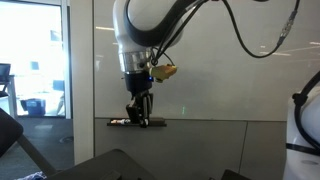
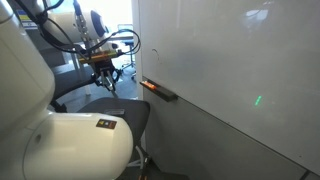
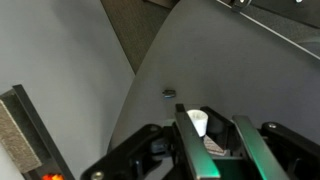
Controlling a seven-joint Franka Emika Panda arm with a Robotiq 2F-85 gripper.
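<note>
My gripper (image 1: 140, 118) hangs pointing down, high above the dark table (image 1: 105, 165), in front of the whiteboard wall. In the wrist view, a small white rounded object (image 3: 198, 122) sits at the fingertips, close to the camera and well above the tabletop; the fingers (image 3: 195, 148) appear shut on it. Most of its body is hidden by the gripper, so I cannot tell what it is. On the table lies a small dark block (image 3: 169, 94), apart from the gripper. In exterior view 2 the gripper (image 2: 107, 85) is small and far off.
A dark ledge (image 2: 158, 90) runs along the bottom of the whiteboard (image 2: 215, 55), behind the gripper. Some items (image 3: 55, 177) lie on it at its near end in the wrist view. Most of the visible tabletop is bare.
</note>
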